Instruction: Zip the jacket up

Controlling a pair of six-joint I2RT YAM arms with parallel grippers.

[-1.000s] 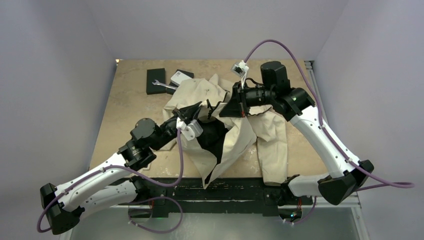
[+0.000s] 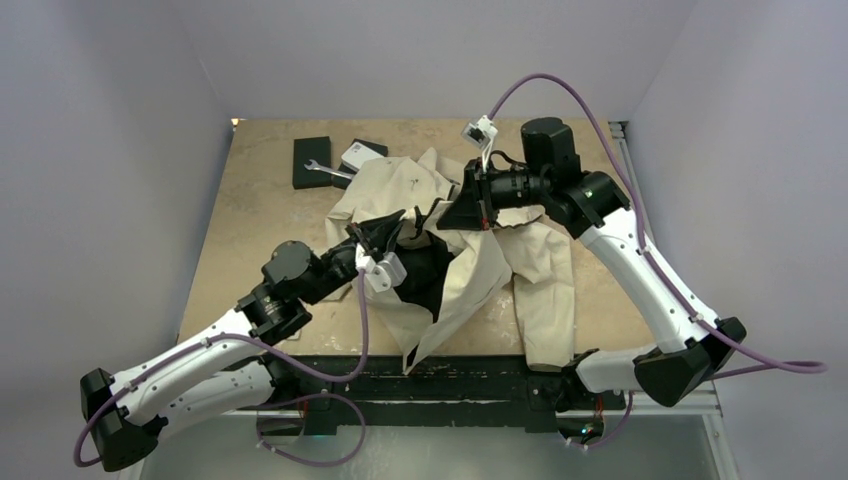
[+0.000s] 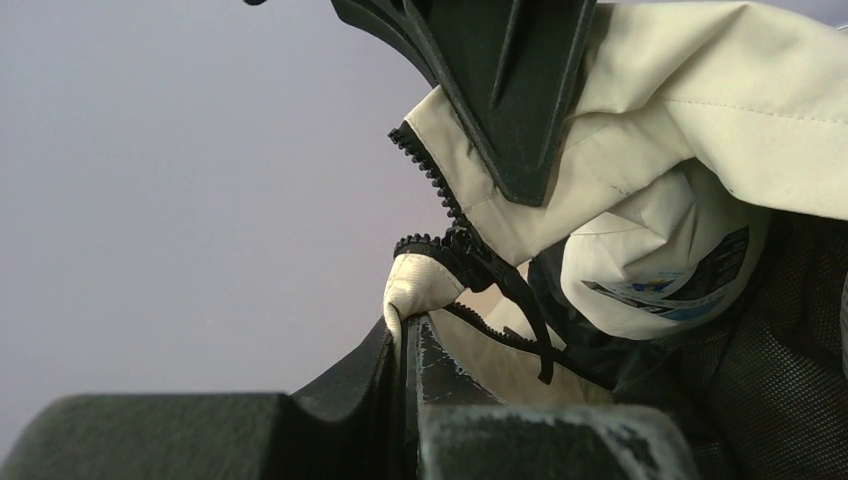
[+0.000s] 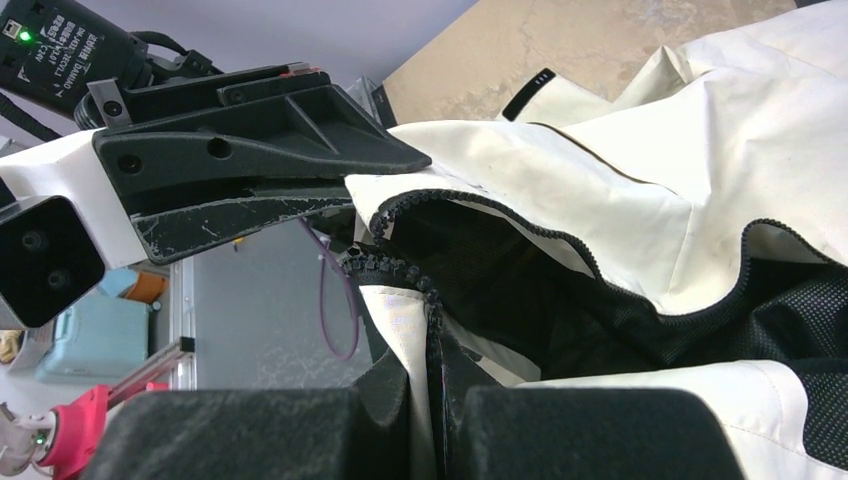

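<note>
The cream jacket (image 2: pixel 540 290) with dark mesh lining lies on the table, its front lifted between my grippers. My left gripper (image 2: pixel 400 222) is shut on a thin strip of cream fabric at the zipper's end (image 3: pixel 418 275). My right gripper (image 2: pixel 448 218) is shut on the jacket edge with its black zipper tape. In the left wrist view the slider (image 3: pixel 465 260) with its dangling pull sits where the toothed tapes meet. In the right wrist view the teeth (image 4: pixel 390 268) rise from my right fingers; whether they are engaged I cannot tell.
Dark boxes (image 2: pixel 310 160), a white item (image 2: pixel 360 154) and a wrench (image 2: pixel 325 168) lie at the back left of the table (image 2: pixel 255 190). Bare table shows at both sides; walls surround it.
Both grippers, with the fabric between them, have shifted very slightly in the top view, the right one toward the back. Little else differs.
</note>
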